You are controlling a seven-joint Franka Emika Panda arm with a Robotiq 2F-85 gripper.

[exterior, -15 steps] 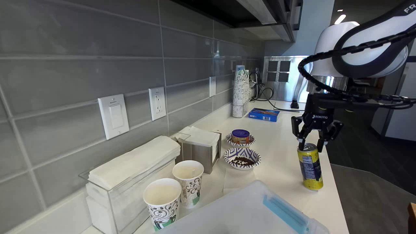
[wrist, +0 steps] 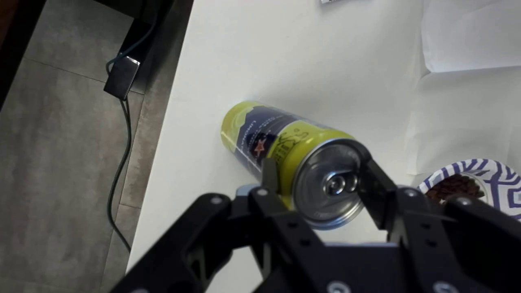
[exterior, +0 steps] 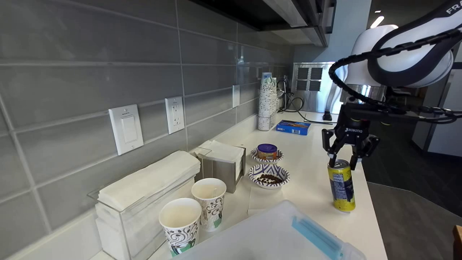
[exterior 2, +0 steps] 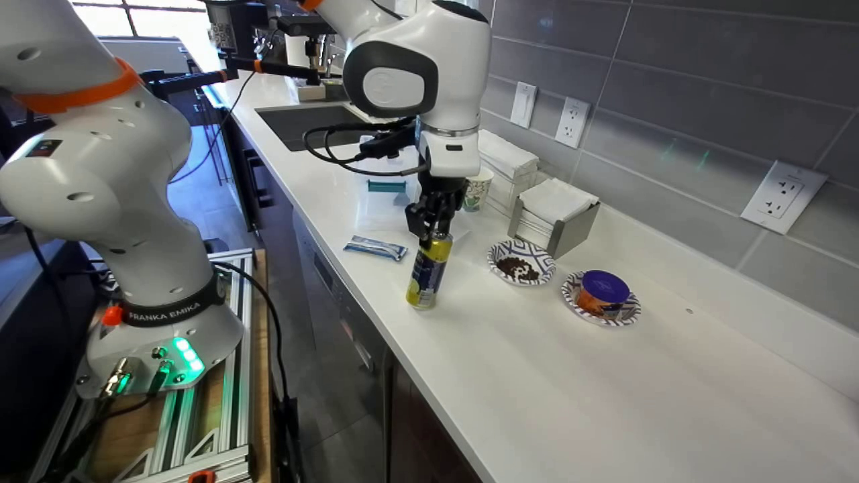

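A yellow and dark blue can (exterior: 343,187) is near the counter's front edge, leaning slightly. My gripper (exterior: 343,164) points down from above, shut on the can's top, with one finger on either side of it. In exterior view 2 the can (exterior 2: 429,272) tilts a little below the gripper (exterior 2: 435,235). In the wrist view the can (wrist: 293,141) shows its silver lid between the fingertips of my gripper. Whether its base touches the counter is hard to tell.
A patterned bowl (exterior: 277,171) of dark bits and a purple-lidded tub (exterior: 267,151) on another bowl stand toward the wall. A clear plastic lid (exterior: 260,236), paper cups (exterior: 209,193) and napkin holders (exterior: 239,169) are nearer. A wrapped bar (exterior 2: 376,247) lies beside the can. The counter beyond holds a blue box and a stack of cups.
In exterior view 1 my gripper and the can have shifted slightly to the left, away from the counter's front edge. The gripper was around the can's top before as well.
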